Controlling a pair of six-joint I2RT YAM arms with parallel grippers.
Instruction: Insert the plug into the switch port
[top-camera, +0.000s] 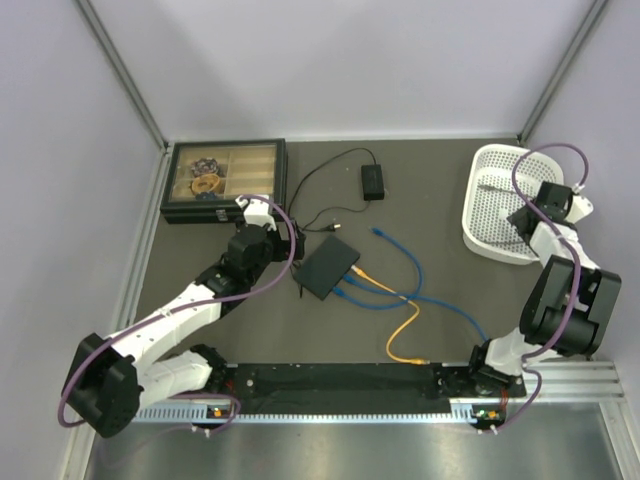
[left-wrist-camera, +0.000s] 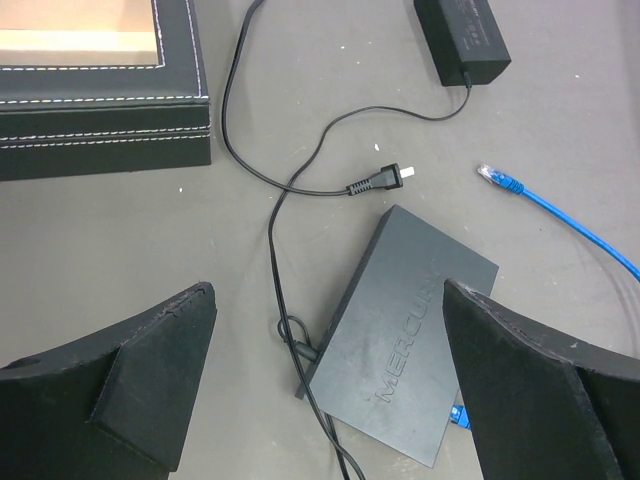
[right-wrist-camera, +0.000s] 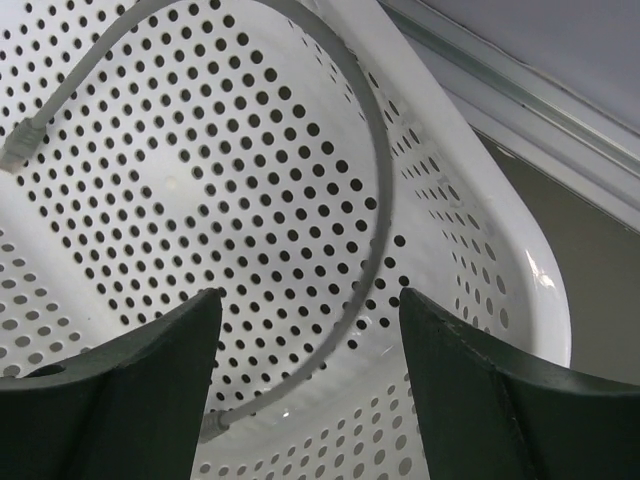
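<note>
The dark switch (left-wrist-camera: 390, 340) lies centre table, blue and yellow cables (top-camera: 408, 325) plugged along its side. A loose blue plug (left-wrist-camera: 500, 178) lies above it, beside a black power plug (left-wrist-camera: 380, 180). My left gripper hangs open over the switch, nothing between its fingers. My right gripper is over the white basket (right-wrist-camera: 150, 200), part open above a grey cable (right-wrist-camera: 378, 170) with plugs at both ends lying inside; whether it touches the cable is unclear.
A lidded case (top-camera: 225, 180) sits at back left, a black power adapter (top-camera: 372, 182) at back centre. Bare table lies between the adapter and the basket.
</note>
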